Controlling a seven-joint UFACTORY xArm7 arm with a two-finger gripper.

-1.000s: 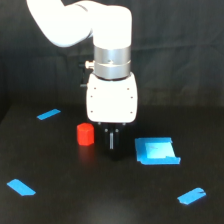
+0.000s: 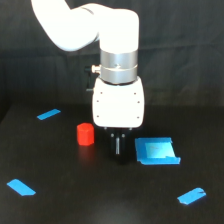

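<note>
Over the middle of the dark table hangs my gripper (image 2: 118, 147), a white hand pointing down with small dark fingers. The fingers blend into the dark background, so how far apart they stand and whether anything is between them cannot be made out. A red block (image 2: 85, 134) stands to the left of the fingers, apart from them. To their right lies a blue square (image 2: 158, 150) on the table, with nothing visible on it.
Strips of blue tape lie on the table: one at the back left (image 2: 48, 114), one at the front left (image 2: 20, 187) and one at the front right (image 2: 191, 196). The front middle of the table looks clear.
My gripper has shifted slightly to the right and a little lower in the picture. The red block and the blue square have not moved.
</note>
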